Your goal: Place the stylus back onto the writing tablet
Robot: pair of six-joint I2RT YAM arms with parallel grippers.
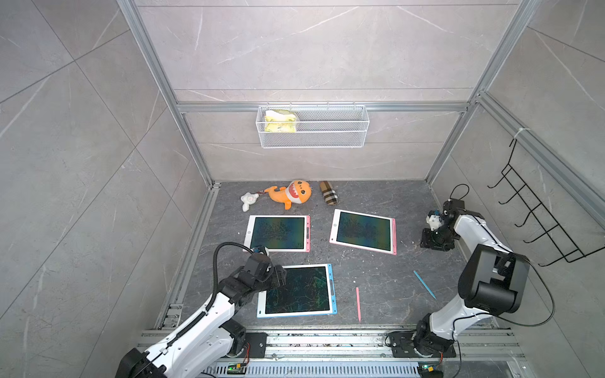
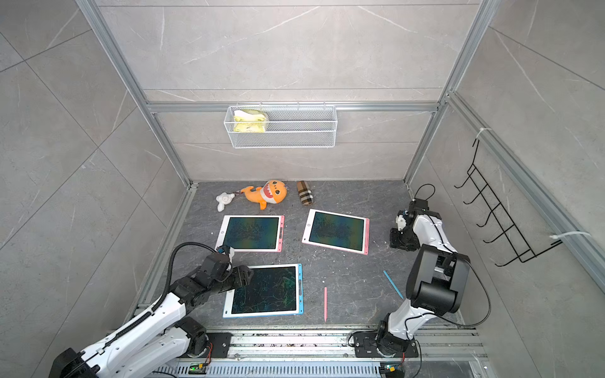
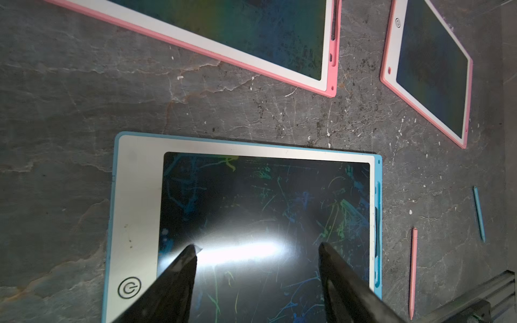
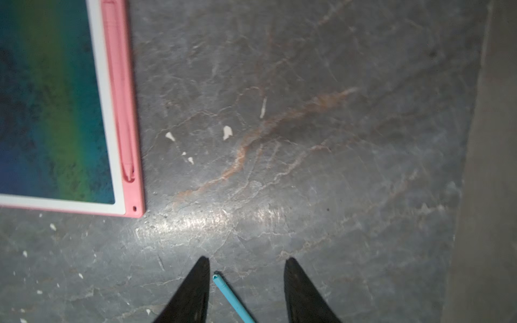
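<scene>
A blue stylus (image 1: 424,284) lies slanted on the grey floor at the right; in the right wrist view its tip (image 4: 226,290) shows between and beyond my fingers. My right gripper is parted over the floor, nothing held, farther back than the stylus. A pink stylus (image 1: 358,305) lies right of the blue-edged tablet (image 1: 332,296). Over that tablet's screen my left gripper stands open and empty. Two pink-edged tablets lie behind: one at the left (image 1: 308,234), one at the right (image 1: 394,239). The right one's side slot (image 4: 119,86) appears to hold a pink stylus.
Along the back lie a white toy (image 1: 249,201), an orange shark toy (image 1: 296,191) and a striped roll (image 1: 328,192). A wire basket (image 1: 327,139) hangs on the back wall, a black hook rack (image 1: 535,217) on the right wall. Floor around the blue stylus is clear.
</scene>
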